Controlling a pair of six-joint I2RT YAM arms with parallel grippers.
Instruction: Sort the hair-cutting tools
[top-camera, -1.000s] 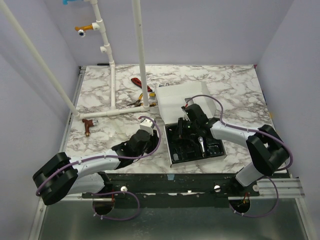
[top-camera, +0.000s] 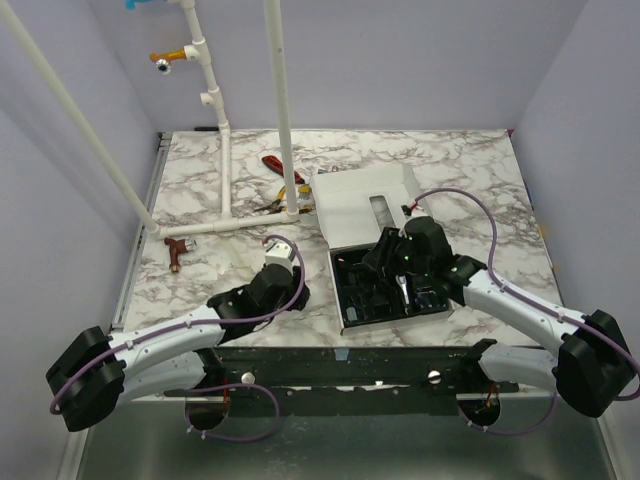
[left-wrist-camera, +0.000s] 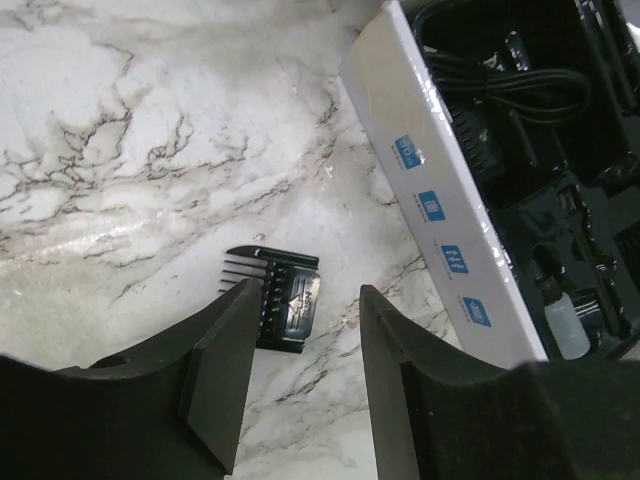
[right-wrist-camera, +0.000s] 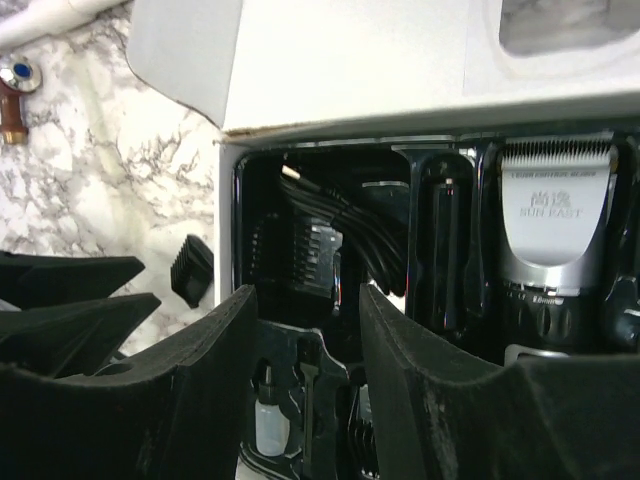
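Note:
A black comb guard lies on the marble counter left of the open kit box, below my open left gripper. The box's black tray holds a silver clipper, a coiled cable, another guard and a small bottle. My right gripper is open above the tray, with nothing seen between its fingers. In the top view both arms partly hide the guard and tray.
White pipes stand behind on the left, with pliers and a brass fitting nearby. The box lid lies open behind the tray. Counter at the back right is clear.
My right arm has moved right and toward the front over the box. My left arm has drawn slightly left and toward the front.

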